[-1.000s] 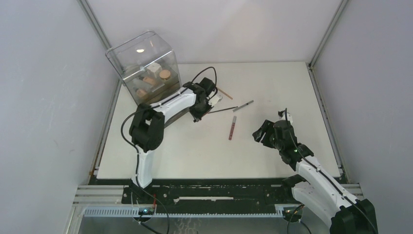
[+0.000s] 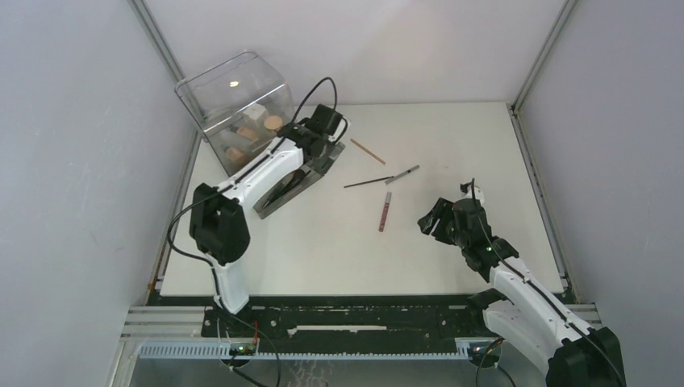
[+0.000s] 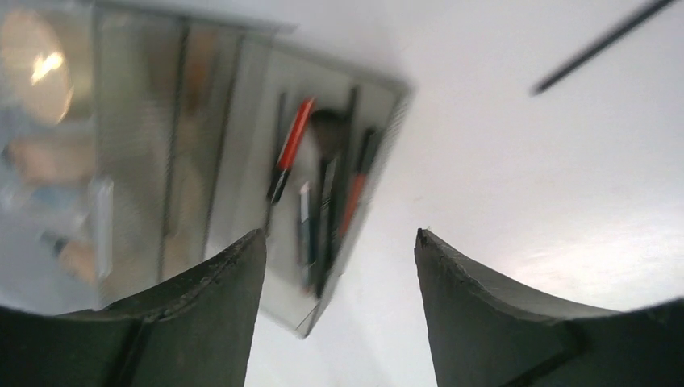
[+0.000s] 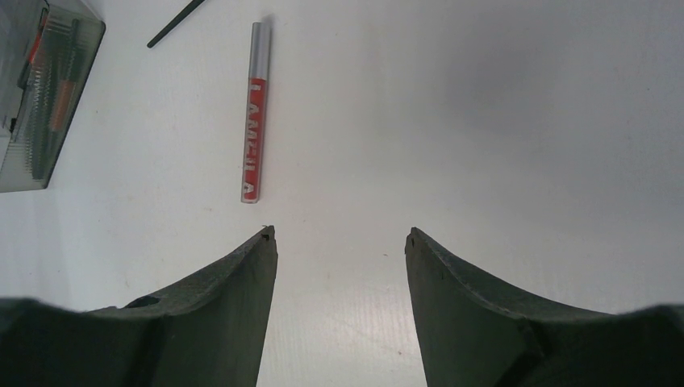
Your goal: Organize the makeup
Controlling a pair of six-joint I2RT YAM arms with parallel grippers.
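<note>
A clear organizer (image 2: 230, 97) with cosmetics stands at back left, its low drawer (image 2: 282, 201) out in front, holding brushes and pencils, including a red-and-black one (image 3: 294, 137). My left gripper is open above the drawer, nothing between its fingers. On the table lie a red lip pencil with silver end (image 4: 254, 137), a thin black pencil (image 2: 363, 183), a grey pen (image 2: 402, 175) and a tan pencil (image 2: 368, 151). My right gripper is open over the table, right of the red pencil.
The white table (image 2: 452, 137) is clear at the back right and along the front middle. Walls enclose it at back and sides.
My left arm moved from beside the drawer's front to above the drawer over the last second. The right arm is unchanged.
</note>
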